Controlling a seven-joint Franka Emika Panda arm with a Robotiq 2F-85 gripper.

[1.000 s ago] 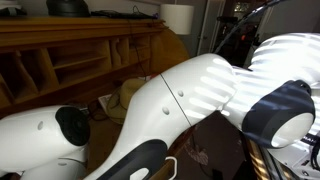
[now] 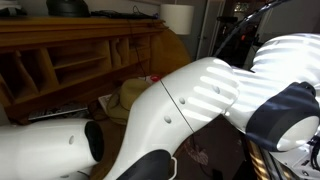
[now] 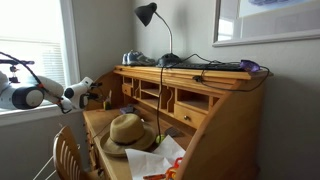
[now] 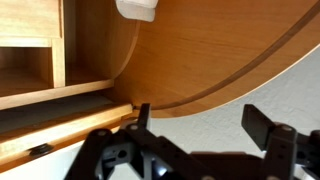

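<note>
My gripper shows in the wrist view with its two dark fingers (image 4: 143, 116) set wide apart. Nothing lies between them; behind the gap are the curved wooden side of the desk (image 4: 205, 50) and a grey wall. In exterior view 2 the gripper (image 3: 97, 96) is at the far left end of the desk, small and dark. Exterior view 1 shows only the white arm (image 2: 165, 115), with the gripper out of sight. A white object (image 4: 137, 9), cut off by the top edge, is near the desk side in the wrist view.
On the desk top lie a tan hat (image 3: 127, 134), white papers (image 3: 155, 160) and something red-orange (image 3: 172, 170). Shoes (image 3: 140, 58) and a black lamp (image 3: 147, 14) stand on the upper shelf. Cubbyholes (image 3: 190, 108) line the back. A window (image 3: 30, 55) is behind the arm.
The arm's lower-left section in exterior view 1 has shifted right and slightly down, with its dark joint ring moving along. The hat and desk stay put.
</note>
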